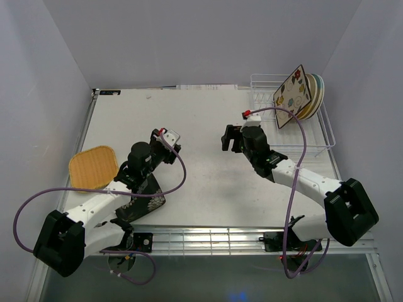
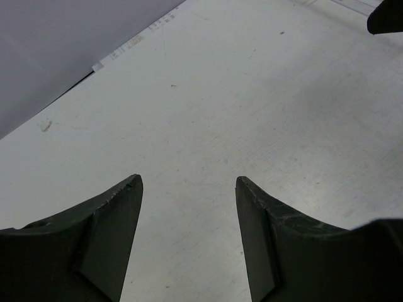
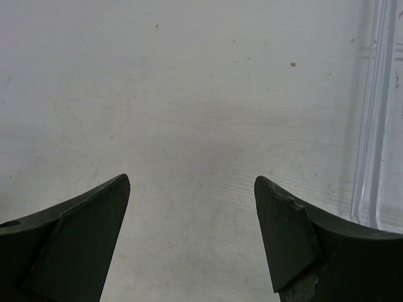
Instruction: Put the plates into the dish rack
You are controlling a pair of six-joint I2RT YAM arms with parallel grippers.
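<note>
Several plates [image 1: 289, 94] stand upright in the white wire rack [image 1: 263, 82] at the back right, a flowered square one at their front. An orange plate [image 1: 92, 163] lies at the left of the table, beside a dark patterned plate [image 1: 145, 207] partly hidden under the left arm. My left gripper [image 1: 170, 151] hangs over the table near these, its fingers apart and empty in the left wrist view. My right gripper [image 1: 232, 139] is open and empty, just left of the rack, over bare table.
The middle and back of the table [image 1: 189, 107] are otherwise clear. Walls border the table at the back and sides. The rack's rim shows at the right of the right wrist view.
</note>
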